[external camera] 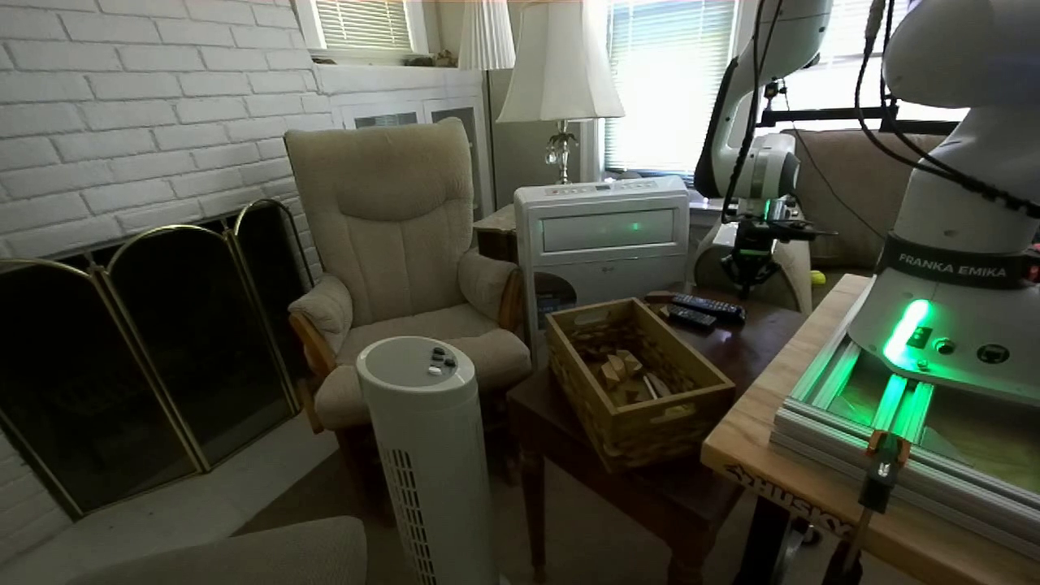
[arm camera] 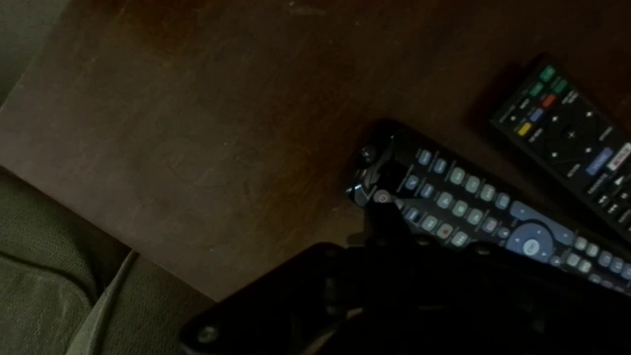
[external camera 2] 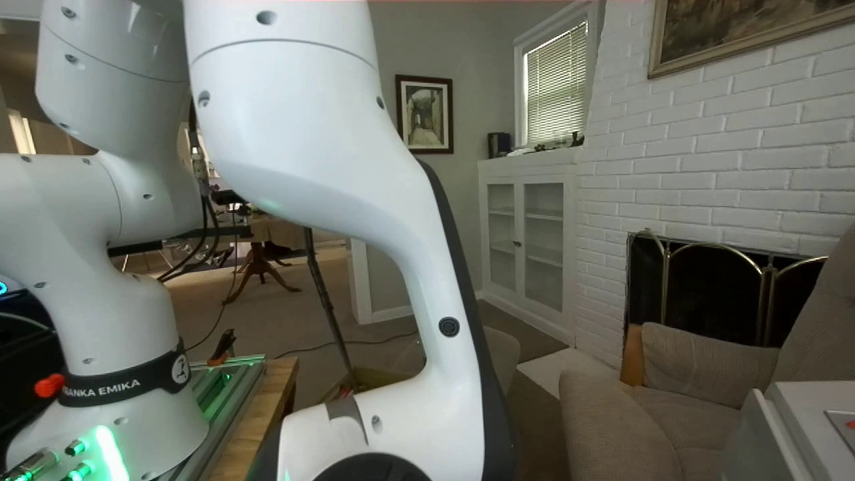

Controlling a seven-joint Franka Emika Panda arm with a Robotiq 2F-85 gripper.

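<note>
Two black remotes lie on the dark wooden table [arm camera: 177, 136]. The larger remote [arm camera: 455, 189], with pale blue and green buttons, is partly covered by my gripper in the wrist view. Farther right in that view is the other remote [arm camera: 562, 130], cut off by the frame edge. In exterior view 1, my gripper [external camera: 746, 289] hangs at the table's far side, just behind the longer remote [external camera: 708, 307]; the shorter remote [external camera: 688, 318] lies closer to the basket. My fingers look shut, with nothing visible between them. Whether they touch the remote cannot be seen.
A woven basket [external camera: 682, 401] holding several wooden blocks occupies the table's near part. Behind the table stand a white appliance [external camera: 609, 234] and a lamp [external camera: 562, 78]. The workbench [external camera: 746, 419] borders the right. Bare tabletop spreads left of the remotes in the wrist view.
</note>
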